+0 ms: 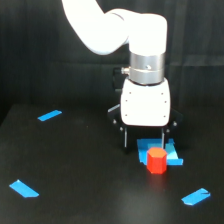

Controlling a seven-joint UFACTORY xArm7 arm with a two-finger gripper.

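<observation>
A red block with a hexagonal outline [156, 161] stands at the front of a blue-and-white patch [173, 157] on the dark table, right of centre in the camera view. Just behind the block and a little to its left is my white gripper [145, 143], pointing down. Its dark fingers are spread wide, so it is open, with nothing seen held between them. Part of the patch is hidden behind the block and the gripper. How high the fingertips are above the table is hard to tell.
Blue tape strips lie on the table at the back left [50, 115], front left [24, 188] and front right [196, 197]. The left half and the front middle of the table are clear. A dark curtain hangs behind.
</observation>
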